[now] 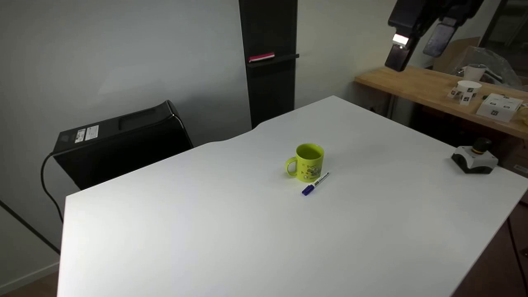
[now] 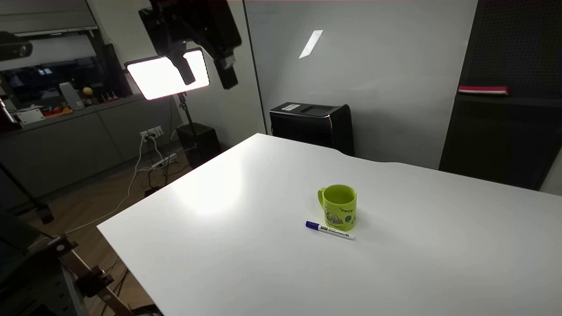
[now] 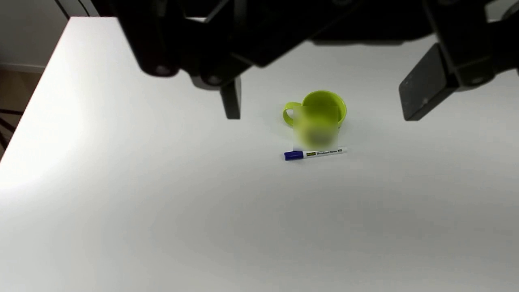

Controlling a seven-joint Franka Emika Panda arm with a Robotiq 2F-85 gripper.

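A lime-green mug (image 1: 309,166) with printed drawings stands upright on the white table (image 1: 198,232). Close in front of it lies a white marker with a dark blue cap (image 1: 307,189); whether the two touch, I cannot tell. My gripper (image 2: 207,86) hangs high above the table, its fingers wide apart and empty. From the wrist view, the mug (image 3: 335,104) and the marker (image 3: 323,153) appear far below, between the open fingers. Part of the mug's front is blurred there.
A white-and-black box with a black knob (image 1: 475,156) sits near the table's right edge. Behind the table stands a black bin-like case (image 2: 311,123). Most of the tabletop is bare, and a wooden side table (image 1: 396,81) holds cups and a box.
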